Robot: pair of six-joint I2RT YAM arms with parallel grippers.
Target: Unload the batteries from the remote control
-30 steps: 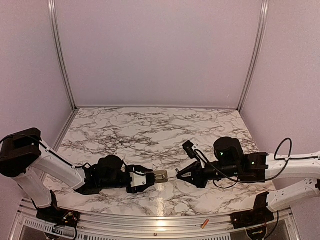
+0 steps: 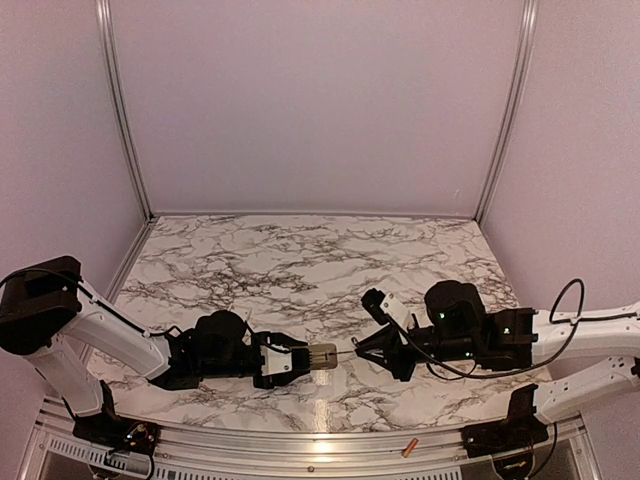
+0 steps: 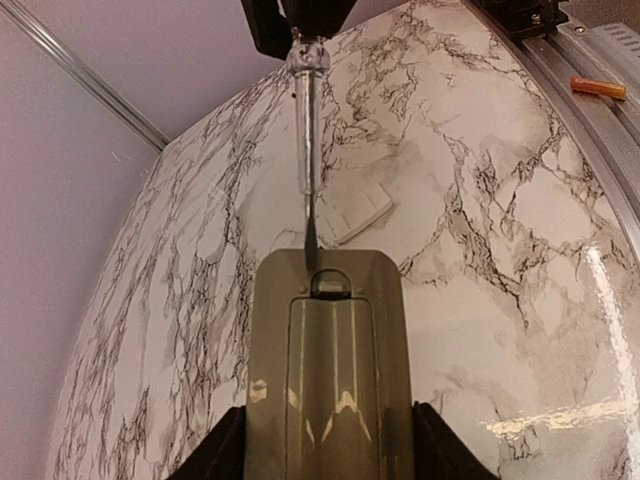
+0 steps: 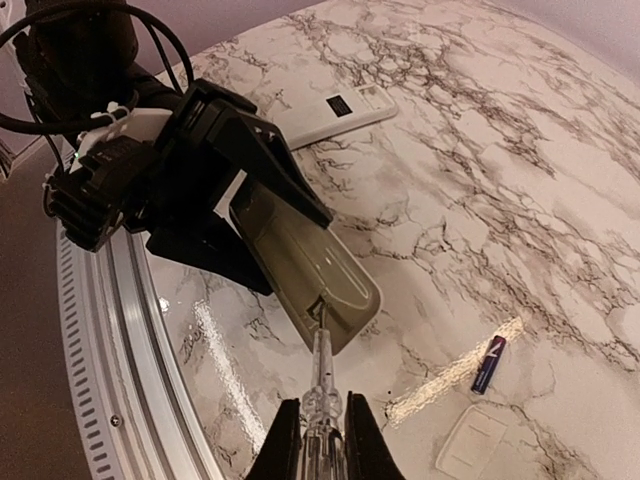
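A brownish-gold remote (image 3: pixel 335 370) is clamped between the fingers of my left gripper (image 2: pixel 300 358), which is shut on its sides. Its battery side shows a long cover (image 3: pixel 332 390) with a small latch at the top end; the cover is in place. My right gripper is shut on a thin screwdriver (image 3: pixel 308 130) with a clear handle. In the left wrist view the metal tip meets the remote just beside the latch. Whether it sits in the latch slot I cannot tell. No batteries show inside the remote.
On the marble table lie a white remote-like device (image 4: pixel 340 112), a small dark-blue cylinder (image 4: pixel 488 365) and a flat white piece (image 4: pixel 470 443). An orange cylinder (image 2: pixel 409 447) rests on the front metal rail. The table's back half is clear.
My right wrist has tilted a little and its upper part has dipped, with the screwdriver still pointing at the remote. The left arm and the remote have stayed put.
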